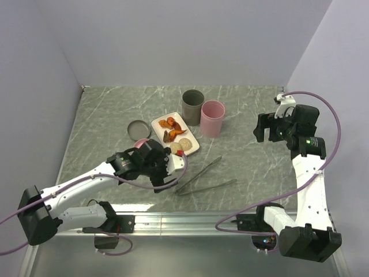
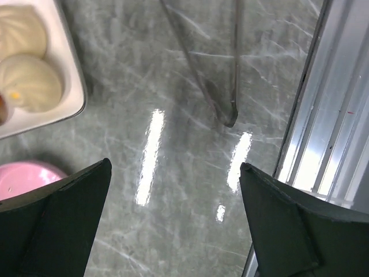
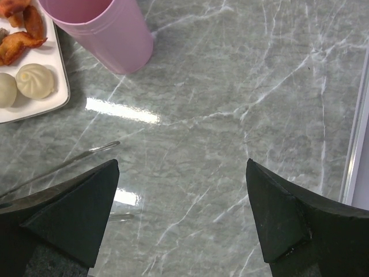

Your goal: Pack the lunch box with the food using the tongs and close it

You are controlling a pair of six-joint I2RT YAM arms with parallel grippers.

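Observation:
A white tray (image 1: 157,128) holds two pale buns (image 3: 35,81) and several fried orange pieces (image 3: 21,46). In front of it lie grey metal tongs (image 1: 199,173), their bend toward the left arm and their arms spread to the right. My left gripper (image 1: 165,182) hovers just left of that bend, open and empty. In the left wrist view, the tongs (image 2: 202,81) sit ahead of the spread fingers (image 2: 75,210). Over bare table at the right, my right gripper (image 1: 263,127) is open with nothing between its fingers.
A grey cup (image 1: 192,107) and a pink cup (image 1: 211,119) stand behind the tray. Left of it are a grey dish (image 1: 138,130) and a pink dish (image 2: 29,176), the latter mostly hidden from above by the left arm. The table's right end is clear.

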